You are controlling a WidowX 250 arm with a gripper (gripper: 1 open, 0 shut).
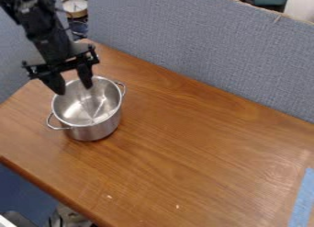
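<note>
A steel pot [101, 122] with two handles stands on the wooden table toward the left. Inside it lies a light, thin object that is hard to make out. My black gripper [69, 84] hangs over the pot's back-left rim, its two fingers spread apart, with nothing visible between them.
The wooden table [208, 148] is clear to the right. A grey padded wall [196, 42] runs along the back. A blue strip [302, 198] lies at the lower right edge, and the table ends at the lower left.
</note>
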